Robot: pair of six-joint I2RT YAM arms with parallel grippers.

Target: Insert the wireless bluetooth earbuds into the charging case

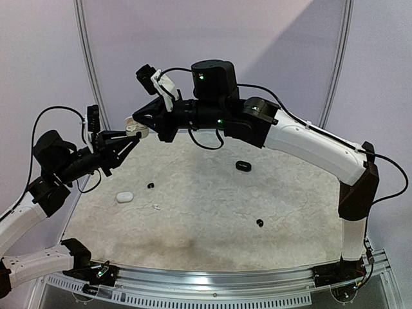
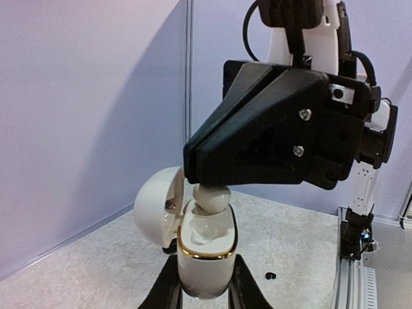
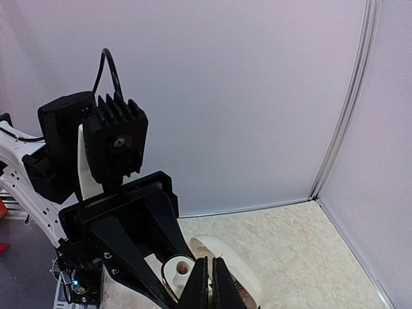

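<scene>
An open white charging case (image 2: 203, 270) with a gold rim is held upright in my left gripper, which is shut on it; its lid (image 2: 154, 206) is swung back. A white earbud (image 2: 211, 199) sits at the top of the case body, partly above the rim. Just over it is my right gripper, shut, its tips close to the earbud; I see nothing held clearly between them. In the top view the case (image 1: 136, 129) is up in the air between both grippers.
On the table lie a white oval case (image 1: 124, 197), a small white piece (image 1: 156, 207), a black case (image 1: 243, 166) and small black earbuds (image 1: 150, 185). The middle of the table is clear.
</scene>
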